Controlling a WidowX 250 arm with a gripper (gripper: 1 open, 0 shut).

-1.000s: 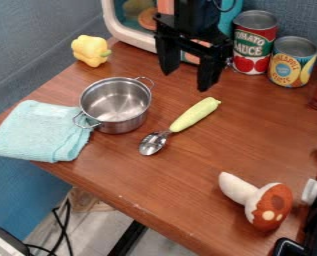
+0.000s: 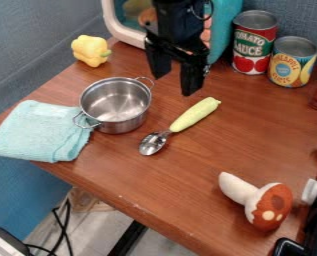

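Observation:
The black gripper (image 2: 177,70) hangs over the back middle of the table, above and behind a spoon (image 2: 178,126) with a pale yellow handle and metal bowl. Whether its fingers are open or shut is hard to tell from this angle. A steel pot (image 2: 115,105) with side handles stands to the left of the spoon, beside a folded light blue cloth (image 2: 38,133). A white and orange mushroom toy (image 2: 258,200) lies at the front right.
A tomato sauce can (image 2: 253,42) and a second can (image 2: 292,62) stand at the back right. A yellow toy (image 2: 91,49) sits at the back left, near a teal-and-white object (image 2: 125,22). Dark items line the right edge.
The gripper has shifted a little to the left and changed its angle, its fingers appearing closer together in the view. The objects on the table have not visibly moved.

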